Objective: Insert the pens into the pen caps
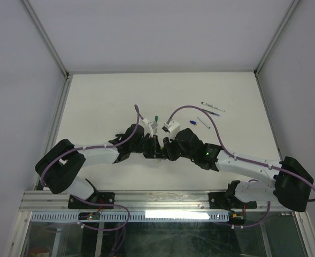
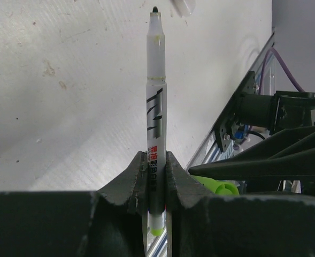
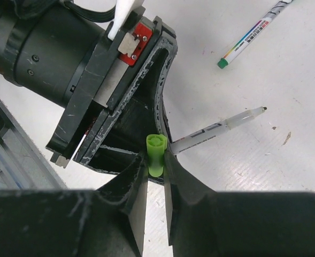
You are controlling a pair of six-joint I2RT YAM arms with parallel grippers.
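My left gripper is shut on a white marker pen, uncapped, its dark tip pointing away from the fingers and a light green band at its rear end. My right gripper is shut on a light green pen cap, whose hollow end shows in the left wrist view. Cap and pen are apart. In the right wrist view the cap overlaps the dark left fingers, with the held pen sticking out beyond them. From above, both grippers sit close together near the front middle of the table.
A green-ended pen lies on the table beyond the grippers. At the back right lie a white pen, another pen, a thin pen and a blue cap. The table's left half is bare.
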